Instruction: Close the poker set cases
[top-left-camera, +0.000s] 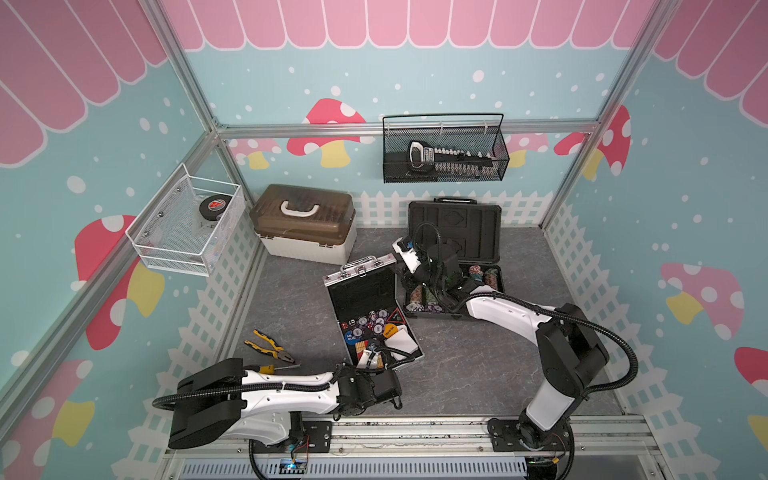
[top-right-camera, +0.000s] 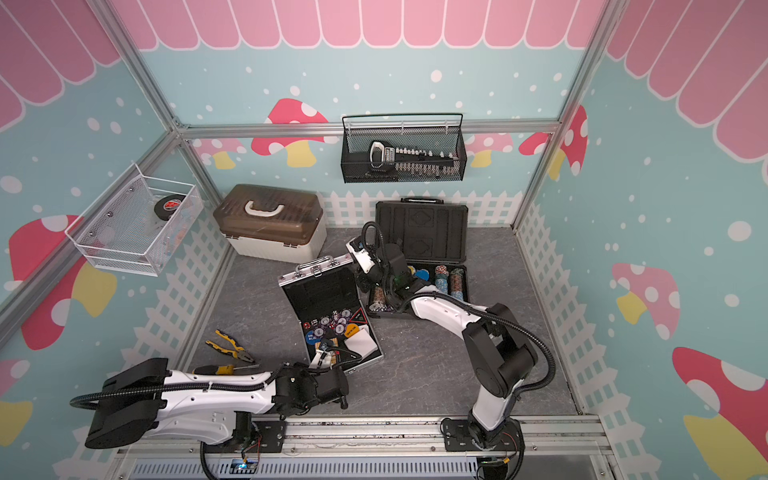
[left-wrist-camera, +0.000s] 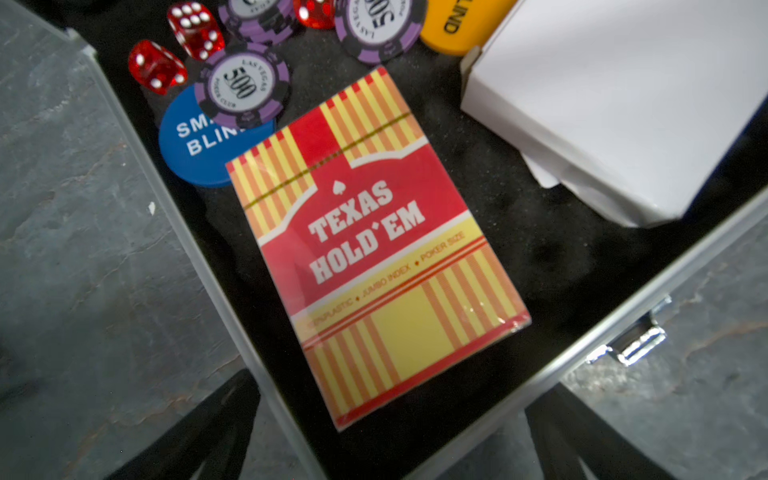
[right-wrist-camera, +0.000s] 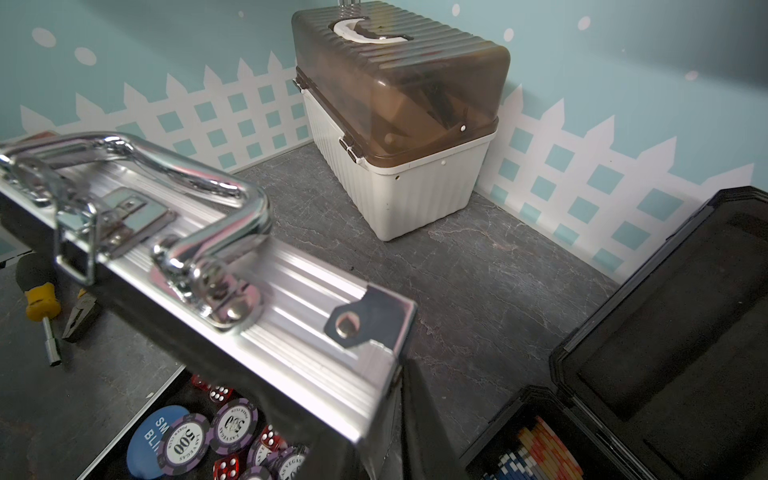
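The silver poker case (top-left-camera: 368, 308) stands open at the table's middle, its lid (right-wrist-camera: 240, 296) raised at the back. Inside it lie chips, dice, a Texas Hold'em card box (left-wrist-camera: 384, 248) and a white box (left-wrist-camera: 616, 96). Over the case's front corner my left gripper is open, fingers wide apart, nothing held. My right gripper is at the silver lid's right corner, its fingers close together and blurred; whether they touch the lid I cannot tell. Behind the right arm, the black poker case (top-left-camera: 454, 232) also stands open, chips inside, partly hidden.
A brown-lidded toolbox (top-left-camera: 304, 214) stands at the back left, behind the silver case. Pliers (top-left-camera: 270, 345) and a screwdriver (right-wrist-camera: 40, 300) lie left of it. A black wire basket (top-left-camera: 444, 152) hangs on the back wall, a white one (top-left-camera: 188, 224) on the left. The front right table is clear.
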